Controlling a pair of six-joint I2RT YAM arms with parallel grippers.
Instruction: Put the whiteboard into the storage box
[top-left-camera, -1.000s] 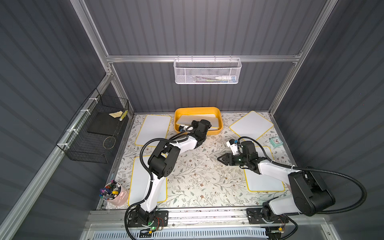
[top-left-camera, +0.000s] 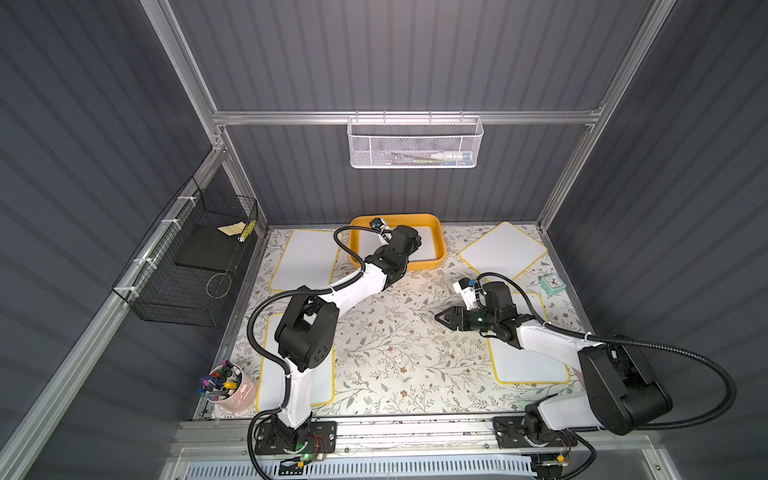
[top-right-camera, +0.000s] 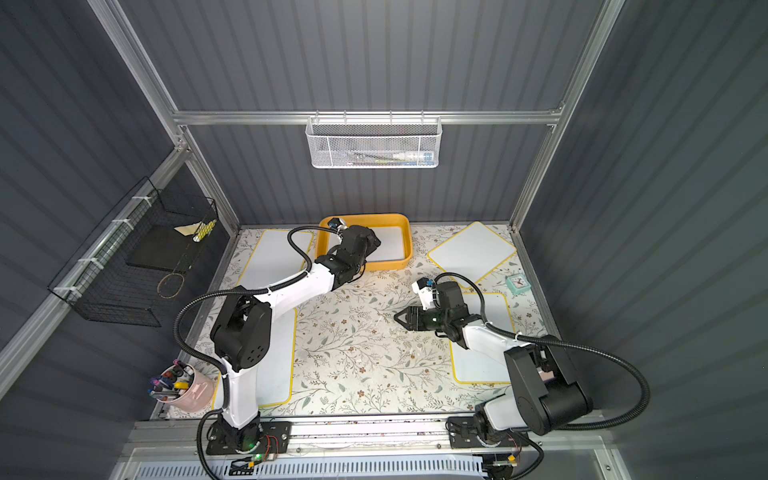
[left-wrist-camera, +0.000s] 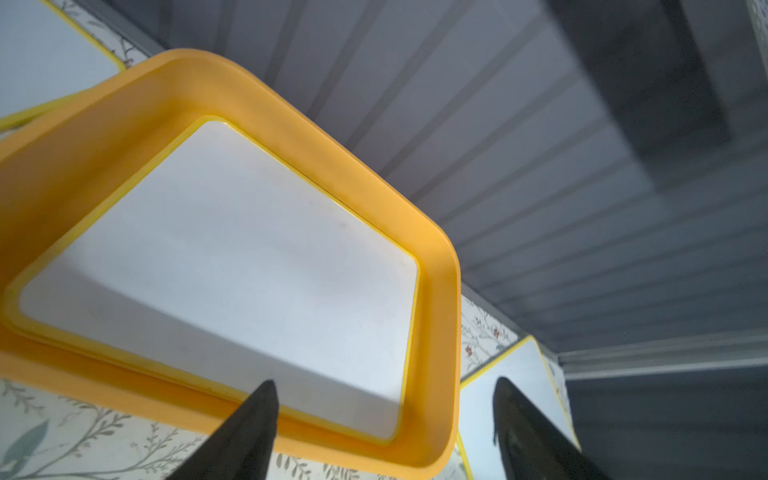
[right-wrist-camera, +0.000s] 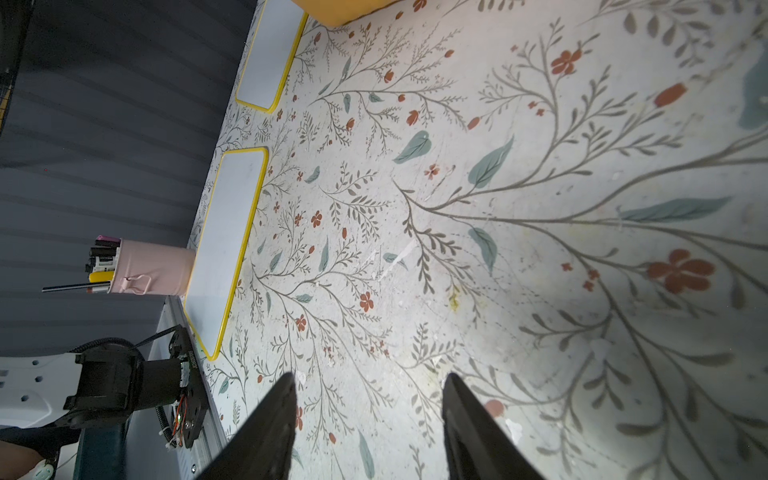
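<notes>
A whiteboard (left-wrist-camera: 240, 264) with a yellow edge lies flat inside the orange storage box (left-wrist-camera: 436, 344), face up within its walls. Above the box's near side, my left gripper stands open, its fingers apart with nothing gripped. From above, the left arm covers part of the box (top-left-camera: 438, 232). My right gripper hangs open and empty over the middle right of the table. More whiteboards lie flat on the table: one at back left (top-left-camera: 305, 260), one at front left (top-left-camera: 320, 384), one turned askew at back right (top-left-camera: 504, 249) and one under the right arm (top-left-camera: 520, 364).
A pink pen cup (top-left-camera: 238, 393) stands at front left, and a small green box (top-left-camera: 552, 283) at the right edge. A black wire basket (top-left-camera: 180, 292) hangs on the left, a white mesh basket (top-left-camera: 415, 144) on the back wall. The table's centre is clear.
The tilted whiteboard at my left gripper now lies flat in the box. That gripper has let go, risen and turned. The right arm looks almost unmoved.
</notes>
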